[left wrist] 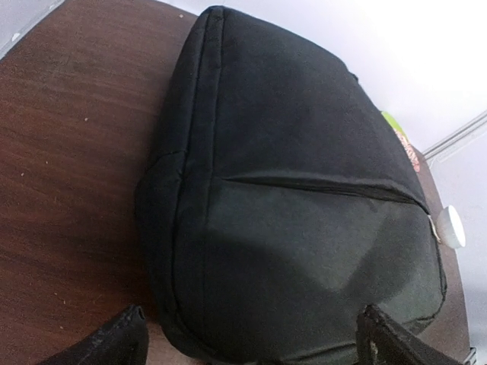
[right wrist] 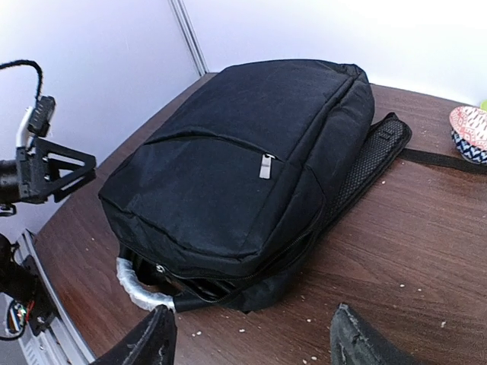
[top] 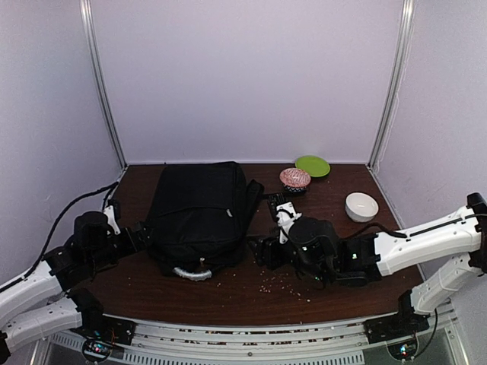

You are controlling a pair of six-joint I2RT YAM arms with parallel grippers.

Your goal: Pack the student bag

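Observation:
The black bag [top: 199, 201] lies flat on the dark table, its handle wrapped in silvery plastic [top: 192, 274] toward the front edge. On its front, a pocket zipper pull [right wrist: 265, 166] shows in the right wrist view. My left gripper [top: 144, 236] stands open just beside the bag's left side; its fingers [left wrist: 122, 338] spread wide in the left wrist view, with the bag's dark fabric beyond them. My right gripper [top: 257, 247] is open off the bag's lower right, nothing between its fingers. The inside of the bag is mostly hidden.
Near the back stand a green plate [top: 313, 166] and a red-patterned bowl [top: 295, 178] on a blue-patterned one. A white bowl [top: 361, 207] sits at the right. Small crumbs [top: 281, 285] are scattered over the front middle. A black strap [right wrist: 437, 159] trails right from the bag.

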